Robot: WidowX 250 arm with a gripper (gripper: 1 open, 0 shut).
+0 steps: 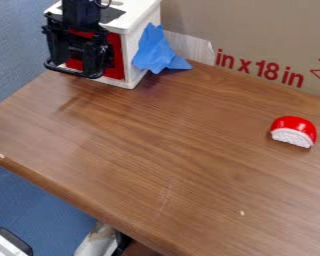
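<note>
My black gripper (77,52) hangs at the upper left, in front of a white box (135,17) with a red front (115,60), covering much of that front. Whether the gripper is open or shut, or holds part of the box, is unclear among the dark shapes. A blue cloth (157,52) lies draped against the box's right side. A red object with a white bristled or textured lower face (294,131) rests on the right of the wooden table.
The table (149,160) is clear across its middle and front. A cardboard panel (256,30) with red print stands along the back. The table's left edge drops to a blue floor.
</note>
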